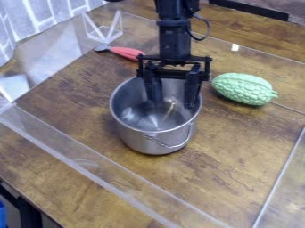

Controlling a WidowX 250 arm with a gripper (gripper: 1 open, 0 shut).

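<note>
My black gripper (172, 89) reaches down into a steel pot (152, 134) near the middle of the camera view, its fingers inside the rim. Whether it is open or shut on anything is unclear. A green bitter melon (244, 88) lies to the right of the pot. A long red object (123, 52) with a dark grey end lies behind the pot at the upper left.
The wooden table (226, 169) is clear in front of the pot. Clear plastic walls border the work area. A cloth or curtain hangs at the upper left.
</note>
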